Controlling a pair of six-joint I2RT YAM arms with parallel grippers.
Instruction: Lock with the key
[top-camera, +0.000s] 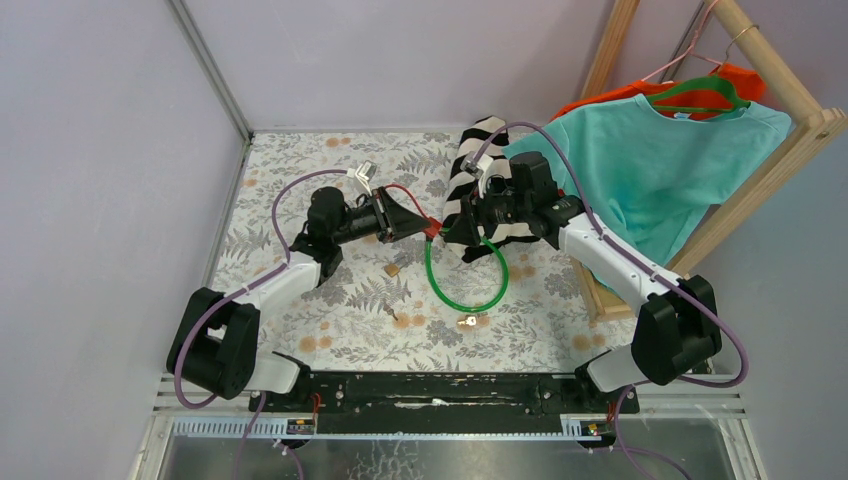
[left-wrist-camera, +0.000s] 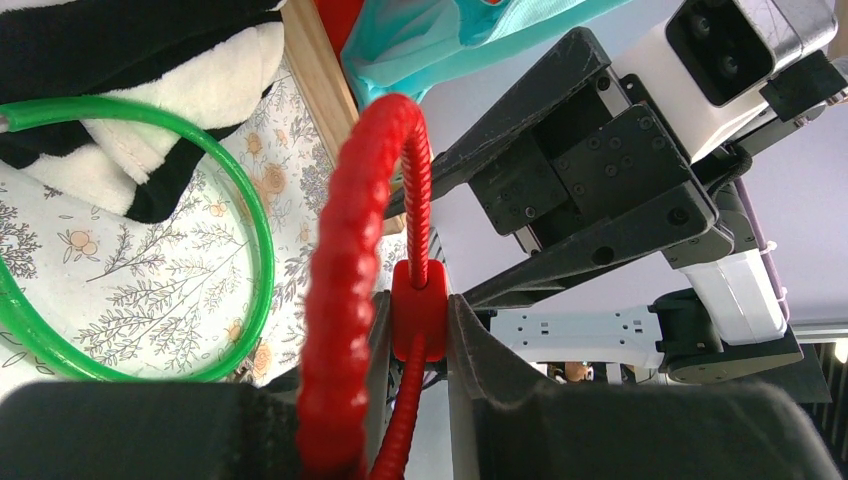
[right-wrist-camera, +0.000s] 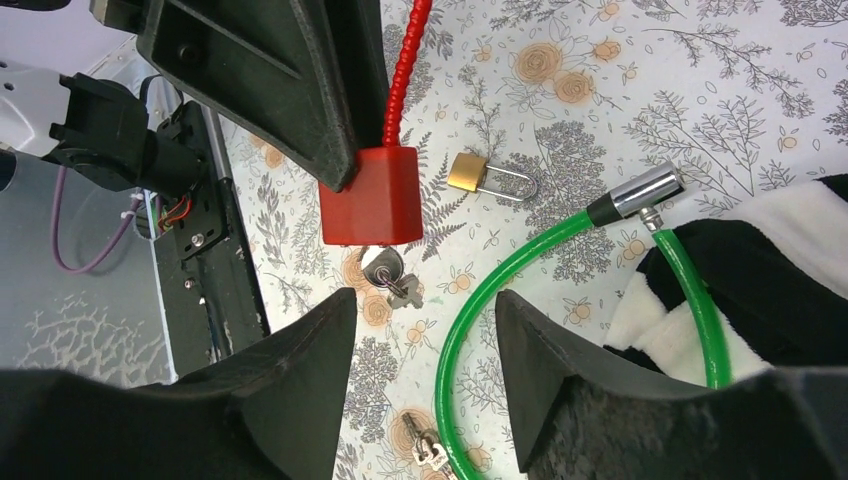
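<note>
The red lock (top-camera: 432, 226) with its red cable is held up between the fingers of my left gripper, as the left wrist and right wrist views show. My right gripper stands open just right of it, nothing between its fingers. Below on the table lie a brass padlock (right-wrist-camera: 462, 172), a small key bunch (right-wrist-camera: 398, 285), another bunch of keys (top-camera: 468, 321) near the front, and a green cable lock (right-wrist-camera: 520, 258) in a loop with a metal cylinder at its end.
A black-and-white striped cloth (top-camera: 462, 180) lies at the back. At the right stands a wooden rack (top-camera: 775, 70) with a turquoise shirt (top-camera: 650, 170) and an orange one. The left part of the floral table (top-camera: 260, 200) is clear.
</note>
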